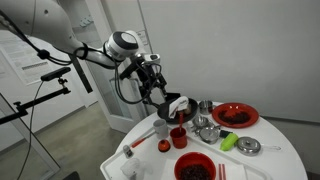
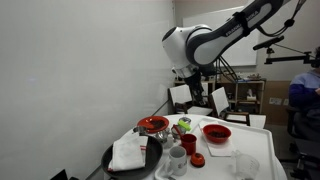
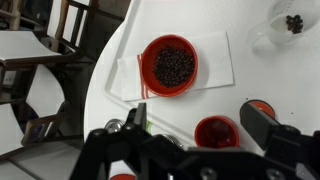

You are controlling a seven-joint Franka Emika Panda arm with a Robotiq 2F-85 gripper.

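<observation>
My gripper [image 1: 152,97] hangs in the air above the table's back left part, its fingers apart and nothing between them. In the wrist view the two black fingers frame a red cup [image 3: 212,142], well below them. A red bowl [image 3: 149,76] of dark beans rests on a white cloth farther off. Beside the red cup lies a small round red item [image 1: 164,145], with a grey-white mug [image 1: 160,127] close by. A clear container [image 3: 268,30] holding a few beans shows at the wrist view's upper right.
A black pan [image 2: 150,163] with a white cloth [image 2: 129,150] in it stands at the table's edge. Behind are a red plate [image 1: 248,108], a green item [image 1: 229,141] and a lidded metal pan [image 1: 248,146]. Near the bowl the white tray [image 1: 250,174] has some bare space.
</observation>
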